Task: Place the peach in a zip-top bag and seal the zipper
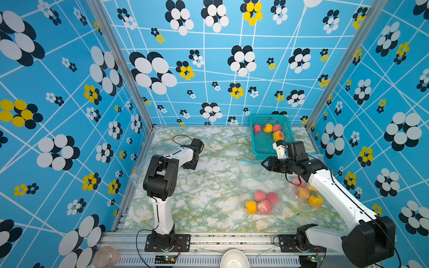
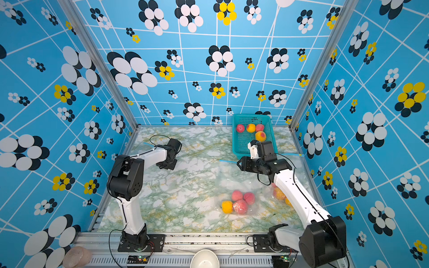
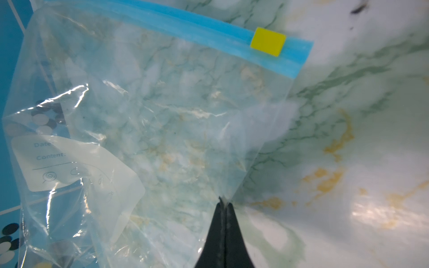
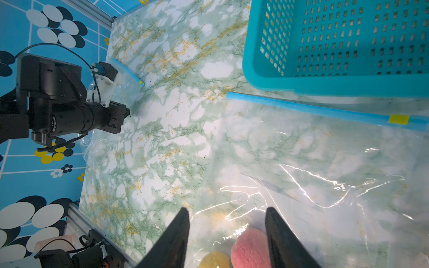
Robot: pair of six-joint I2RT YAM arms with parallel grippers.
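Observation:
An empty clear bag with a blue zip (image 3: 178, 24) and yellow slider (image 3: 267, 41) lies at the left side, my left gripper shut at its edge; whether film is between the fingertips I cannot tell. My right gripper is open above another bag (image 4: 308, 151) in front of the teal basket. Several peaches (image 1: 264, 206) lie in clear bags at the front right, and several more, pink and yellow (image 1: 268, 128), sit loose in the basket (image 1: 261, 149).
The middle and front left of the marble table (image 1: 214, 178) are clear. A white bowl (image 1: 234, 261) stands outside the table at the front, beside the rail.

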